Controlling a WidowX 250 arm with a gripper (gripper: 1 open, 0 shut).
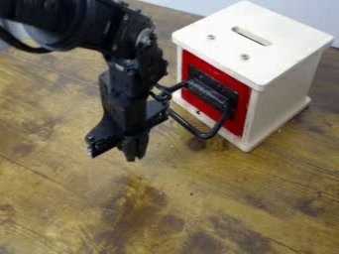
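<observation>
My black gripper [133,149] hangs over the wooden table, left of a white wooden box [276,69] with a slot in its top. It is shut, with nothing visible between its fingers. The box's front has a red panel [235,127] with a dark hatch [212,89] and a black handle that sticks out toward the gripper. The gripper stands apart from the box's front.
Bare wooden table [106,208] fills the foreground and left side. A pale wall runs behind the box at the top edge. The box takes up the upper right.
</observation>
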